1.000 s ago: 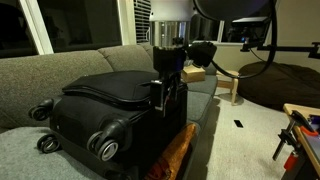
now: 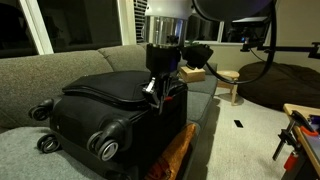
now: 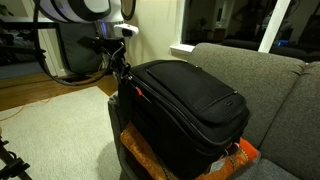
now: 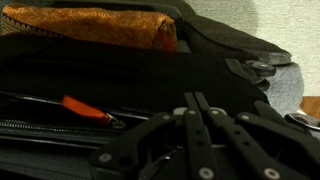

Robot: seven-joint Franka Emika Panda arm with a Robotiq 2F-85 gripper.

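A black soft-sided suitcase [image 2: 120, 100] lies on the grey sofa, its wheels toward the near left in exterior view 1. My gripper [image 2: 154, 97] points down at the suitcase's upper edge on the aisle side. In exterior view 2 the gripper [image 3: 124, 78] is at the suitcase's far left end. A zipper [image 4: 50, 131] and an orange-red pull tab [image 4: 86, 108] show in the wrist view, left of the fingers [image 4: 190, 102]. The fingertips look close together over the black fabric. Whether anything is between them cannot be made out.
An orange patterned cloth [image 3: 150, 158] lies under the suitcase. Sofa cushions [image 2: 25, 155] surround it. A wooden table [image 2: 302, 140] stands at the right; pale carpet [image 2: 235, 150] lies open between. A brown box [image 2: 192, 74] rests on the sofa farther back.
My gripper has shifted slightly left in exterior view 1, staying at the suitcase's edge, and its fingers look a little different. The suitcase has not visibly moved.
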